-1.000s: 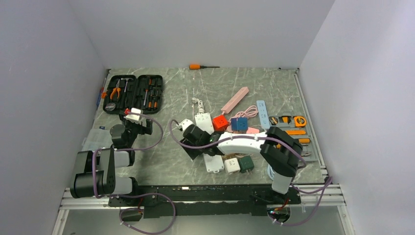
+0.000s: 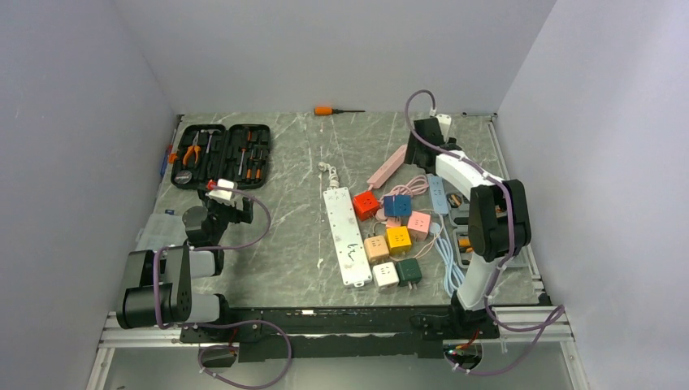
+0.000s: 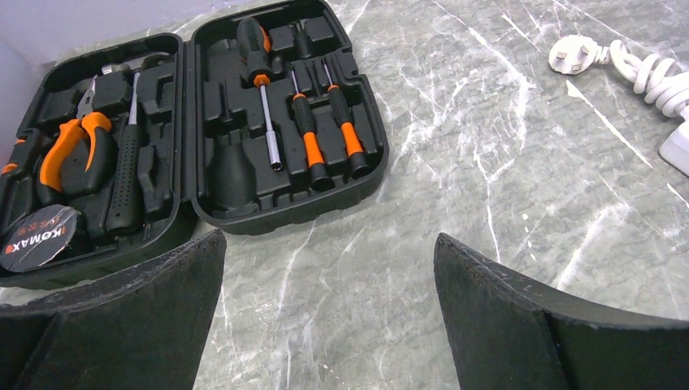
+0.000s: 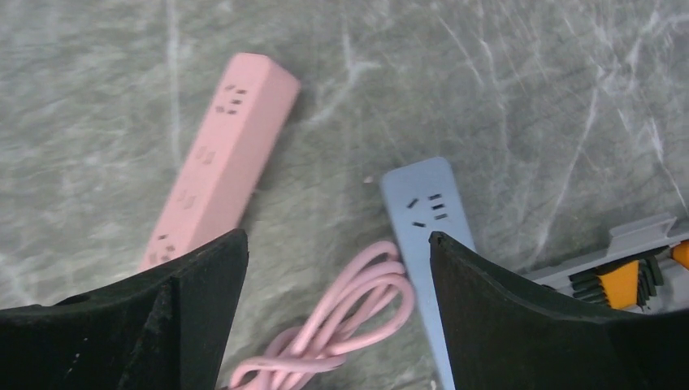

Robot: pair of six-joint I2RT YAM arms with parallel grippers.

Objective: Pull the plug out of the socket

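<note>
A long white power strip lies in the middle of the table, no plug visibly seated in it. Its white plug and coiled cord rest loose on the table beyond its far end. My right gripper is open and empty, above the table between a pink power strip and a light-blue power strip. No plug shows in the visible sockets of either. My left gripper stands open at the left, over bare table in front of the toolbox.
Coloured socket cubes, including red, blue, yellow and green, crowd the white strip's right side. A tool tray lines the right edge. An orange screwdriver lies at the back. Left of the white strip is clear.
From over the white strip, my right arm has swung back and to the right, passing the far cubes, and now stands at the back right. The left arm has not moved.
</note>
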